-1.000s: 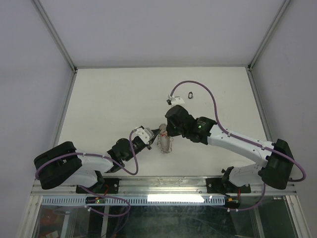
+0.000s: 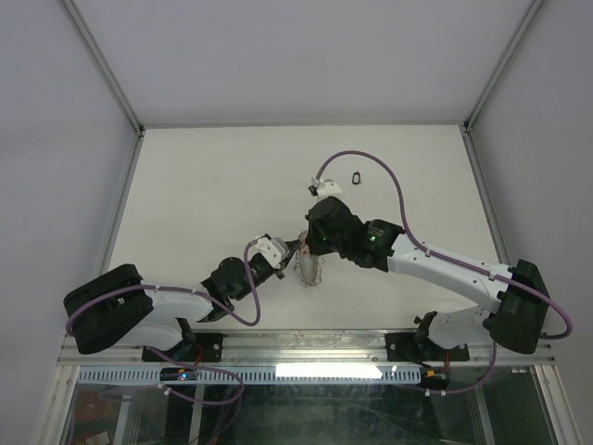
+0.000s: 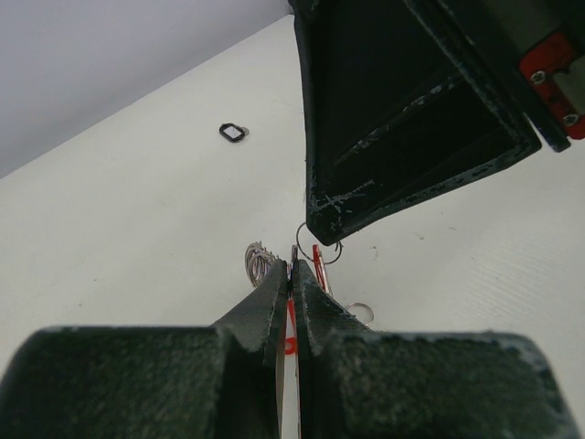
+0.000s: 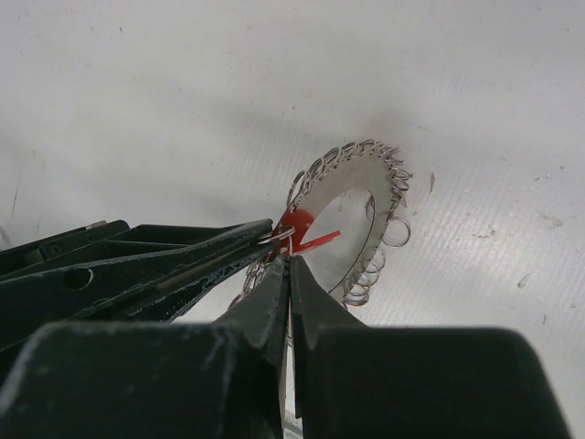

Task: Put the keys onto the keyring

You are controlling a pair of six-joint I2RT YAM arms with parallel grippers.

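My left gripper (image 2: 298,244) and right gripper (image 2: 310,247) meet tip to tip just above the table, both shut. In the right wrist view, a thin silver loop (image 4: 280,235) sticks out from the left fingertips, and a fine wire runs from it to the right gripper's tips (image 4: 290,261). A red piece (image 4: 297,219) is close behind. In the left wrist view, a thin wire ring (image 3: 301,236) curves out from the right gripper's tip, close to the left gripper's tips (image 3: 292,262). How loop and ring are linked cannot be told.
Below the tips lies an oval of many small metal rings (image 4: 343,154), with a loose-looking ring (image 4: 397,231) at its side. A small black object (image 2: 357,178) rests farther back on the table. The white table (image 2: 213,185) is bare elsewhere.
Both arms hold nearly the same pose. The grippers' tips and the things between them have shifted only very slightly.
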